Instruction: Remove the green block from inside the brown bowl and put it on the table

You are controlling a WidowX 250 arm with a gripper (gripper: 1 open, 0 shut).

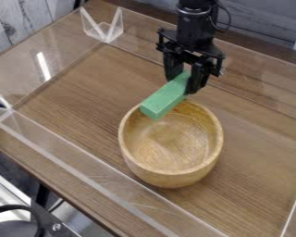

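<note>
My gripper (184,76), black and coming in from the back of the table, is shut on the upper end of the green block (166,98). The block hangs tilted, its lower end pointing to the front left. That end overlaps the back left rim of the brown bowl (129,141) in the picture; how high above the rim it is, I cannot tell. Nothing else shows inside the round, light-brown bowl. The fingertips are dark and partly merge with the arm behind them.
Bare wooden table (82,116) lies to the left of the bowl, and more is free to the right. A clear plastic piece (103,25) stands at the back left. Black cables (21,218) run along the front left corner.
</note>
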